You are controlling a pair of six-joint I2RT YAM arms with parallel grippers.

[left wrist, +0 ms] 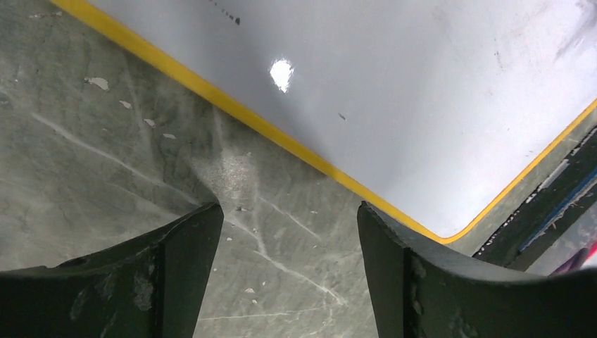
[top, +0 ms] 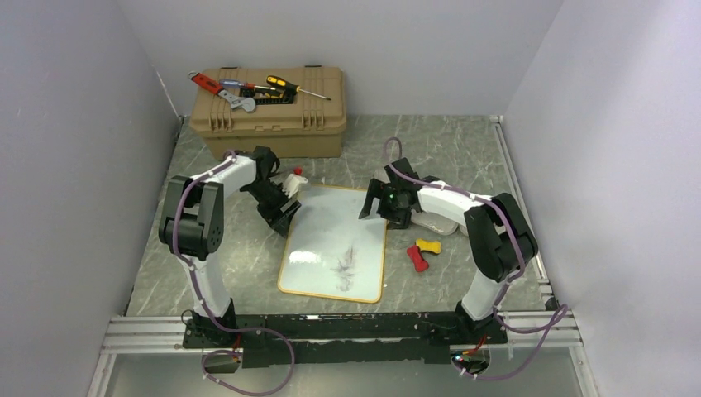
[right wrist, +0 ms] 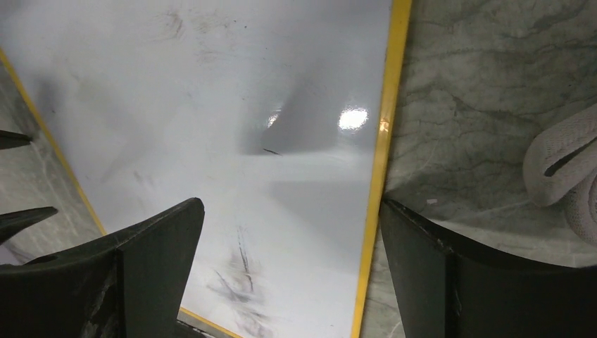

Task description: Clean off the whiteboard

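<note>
The whiteboard (top: 318, 244), white with a yellow rim, lies flat on the grey table with dark smudges (top: 345, 269) near its front right. Smaller marks (right wrist: 239, 271) show in the right wrist view. At its left edge, my left gripper (top: 286, 218) is partly open; in the left wrist view, bare table shows between its fingers. My right gripper (top: 366, 204) stands open at the right edge. One right finger (right wrist: 158, 246) is over the board and the other is just outside the yellow rim, apparently close to touching it.
Right of the board lie a yellow bone-shaped piece (top: 429, 246) and a red one (top: 417, 259). A pale grey woven thing (right wrist: 563, 158) sits beside the right gripper. Behind the left arm stands a tan toolbox (top: 277, 141) with tools on top.
</note>
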